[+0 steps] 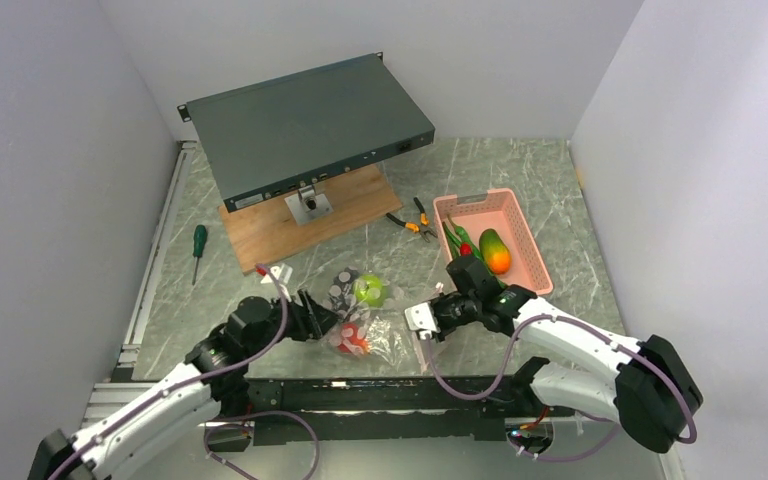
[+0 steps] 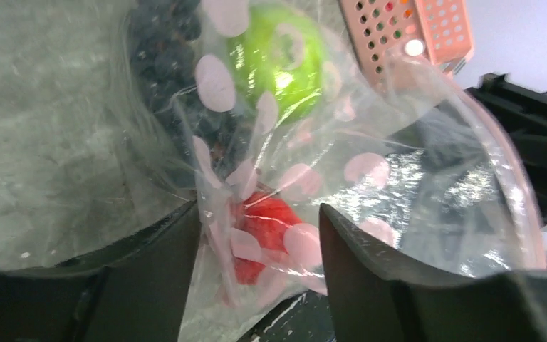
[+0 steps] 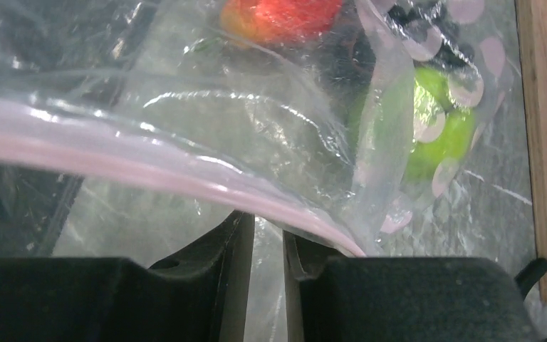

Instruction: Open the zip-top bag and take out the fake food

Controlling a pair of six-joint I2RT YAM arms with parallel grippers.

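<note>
The clear dotted zip bag (image 1: 385, 340) lies on the marble surface, holding green fake food (image 1: 368, 290), red fake food (image 1: 352, 340) and a dark cluster (image 2: 167, 64). My left gripper is open, fingers either side over the bag's folds at the left. My right gripper is part open at the bag's mouth, its fingertips just beneath the pink zip strip (image 3: 185, 182); whether they touch it I cannot tell.
A pink basket (image 1: 515, 240) of vegetables stands at the right, pliers (image 1: 410, 225) behind the bag. A wooden board (image 1: 250, 240) carries a metal panel. A screwdriver (image 1: 200, 245) lies at the left.
</note>
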